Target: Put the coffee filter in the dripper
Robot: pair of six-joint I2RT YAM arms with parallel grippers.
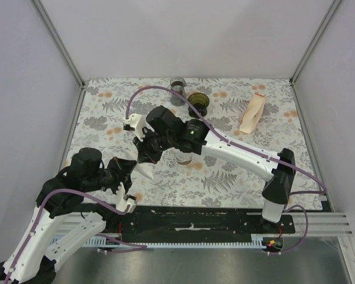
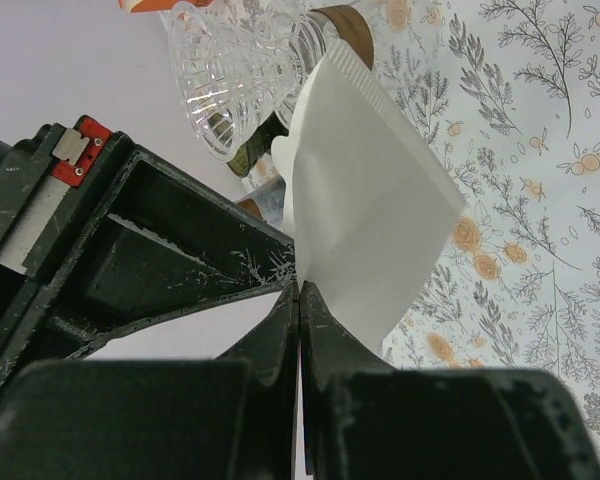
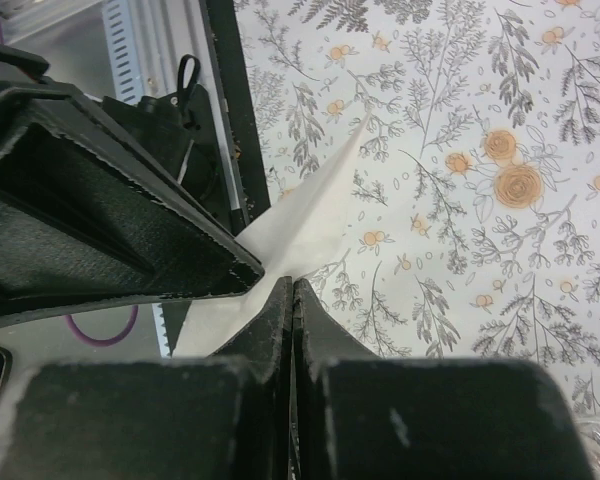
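Observation:
The white paper filter is suspended between both grippers, near the table's front left; its pale edge also shows in the right wrist view point(image 3: 300, 220). My left gripper is shut on it at the lower part. My right gripper is shut at the filter too, its fingertips meeting on the paper. The clear dripper point(image 2: 225, 80) stands on a glass vessel behind the filter, mostly hidden under the right arm in the top view.
A dark glass point(image 1: 198, 100) and a grey jug point(image 1: 177, 86) stand at the back centre. A tan paper pack point(image 1: 251, 112) lies at the back right. The right half of the floral table point(image 1: 260, 189) is mostly clear.

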